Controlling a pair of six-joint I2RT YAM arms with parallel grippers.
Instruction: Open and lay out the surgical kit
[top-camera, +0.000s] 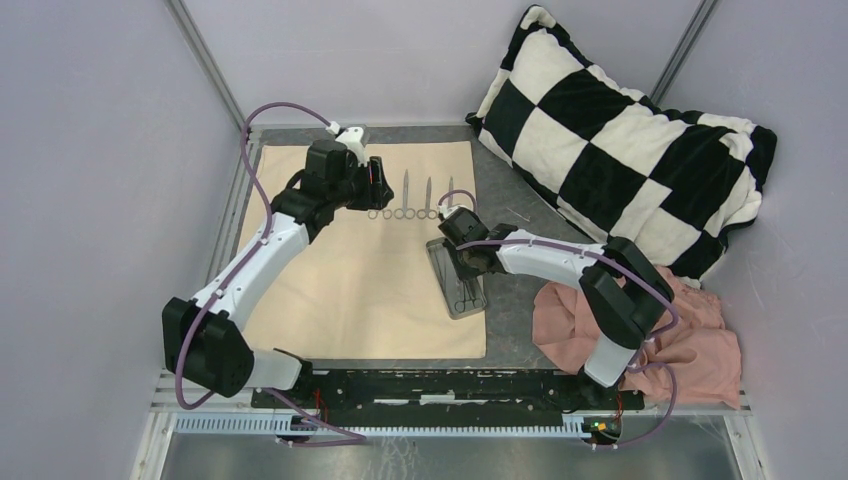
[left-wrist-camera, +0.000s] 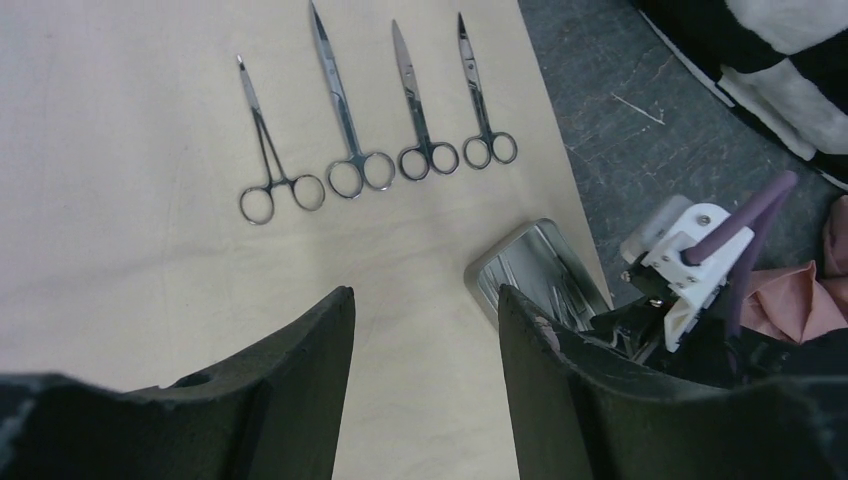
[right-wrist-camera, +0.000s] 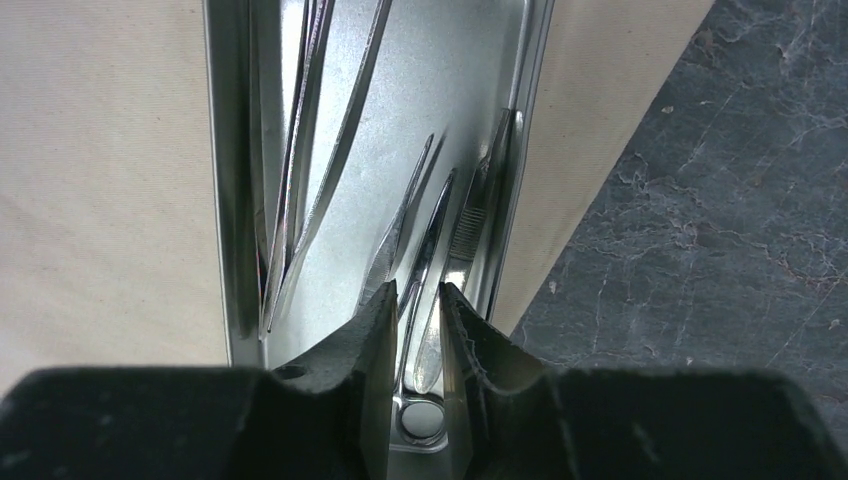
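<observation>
Four instruments lie in a row on the beige cloth (left-wrist-camera: 200, 300): a clamp (left-wrist-camera: 262, 150) and three pairs of scissors (left-wrist-camera: 340, 110). Below them sits the metal tray (right-wrist-camera: 235, 200), holding long slim instruments (right-wrist-camera: 340, 150), shorter tweezer-like ones (right-wrist-camera: 465, 230) and a ringed handle (right-wrist-camera: 424, 438). My right gripper is over the tray, fingers part open and close above the shorter instruments; whether it touches any is unclear. My left gripper stands open over the cloth, left of the right one, with nothing between its fingers.
A checkered cushion (top-camera: 620, 150) fills the back right. A pink cloth (top-camera: 700, 340) lies under the right arm at the front right. The grey table surface (right-wrist-camera: 720, 200) shows right of the tray. The beige cloth's left part is clear.
</observation>
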